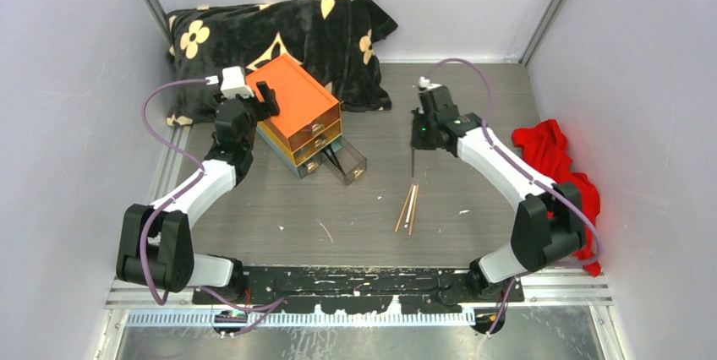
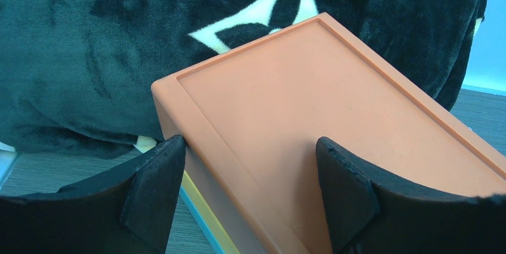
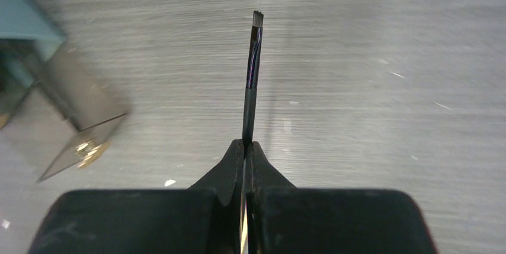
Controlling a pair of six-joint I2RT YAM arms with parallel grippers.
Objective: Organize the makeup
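Note:
The orange-topped drawer organizer [image 1: 292, 102] sits at back left, its clear bottom drawer [image 1: 353, 157] pulled out with dark sticks inside. My left gripper [image 1: 262, 98] grips the organizer's top edge [image 2: 215, 152], one finger outside, one over the lid. My right gripper is shut on a black makeup brush [image 3: 252, 63], raised right of the open drawer, bristle end pointing away from the gripper. Several light wooden brushes [image 1: 407, 208] lie on the table below it.
A black flowered blanket [image 1: 211, 47] lies along the back. A red cloth [image 1: 566, 191] is at the right wall. The table's middle and back right [image 1: 457, 90] are mostly clear, with small white scraps scattered.

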